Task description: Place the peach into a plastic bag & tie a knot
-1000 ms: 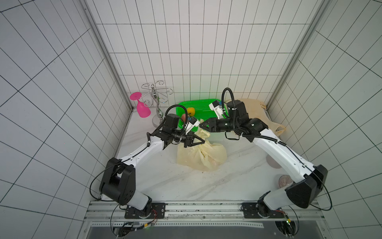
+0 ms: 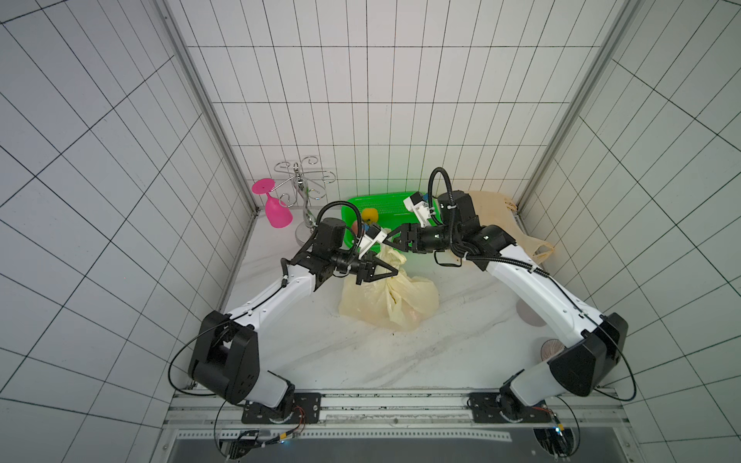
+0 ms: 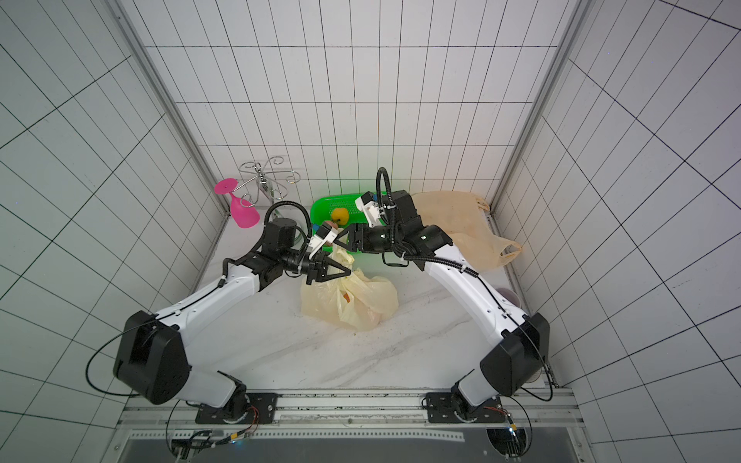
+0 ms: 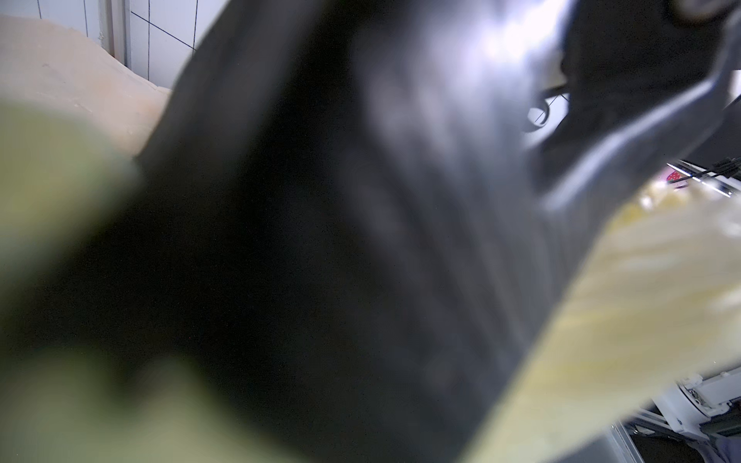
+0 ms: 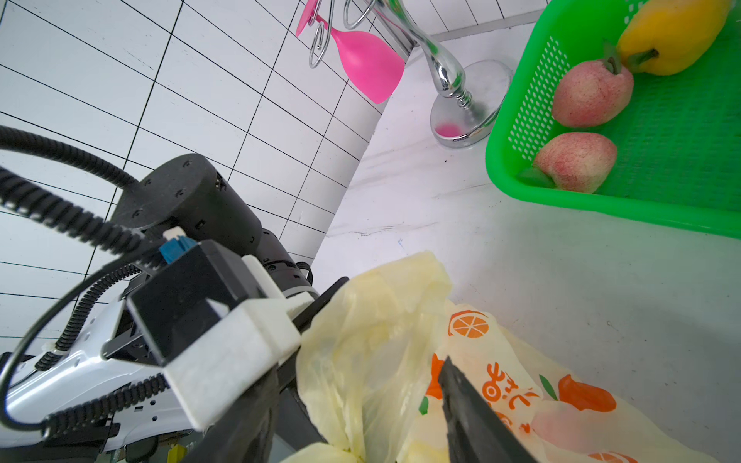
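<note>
A pale yellow plastic bag (image 2: 389, 301) rests on the counter, its gathered top standing up between the grippers; in the right wrist view it shows orange printing. My left gripper (image 2: 386, 274) is shut at the bag's neck; whether plastic is pinched between its fingers is hard to tell, and its wrist view is mostly blurred black. My right gripper (image 2: 392, 240) is open around the upright tip of the bag's top (image 5: 370, 324), just above the left one. Two peaches (image 5: 590, 96) lie in the green basket. The bag's contents are only faintly visible.
The green basket (image 5: 509, 185), also holding a yellow pepper (image 5: 679, 31), stands behind the bag. A chrome stand (image 2: 301, 185) with a pink cup (image 2: 278, 212) is at back left, a beige cloth bag (image 3: 455, 223) at back right. The front counter is clear except for two round objects at the right.
Both arms have shifted slightly leftward over the last second, and my right wrist has risen a little. The bag's top remains between them.
</note>
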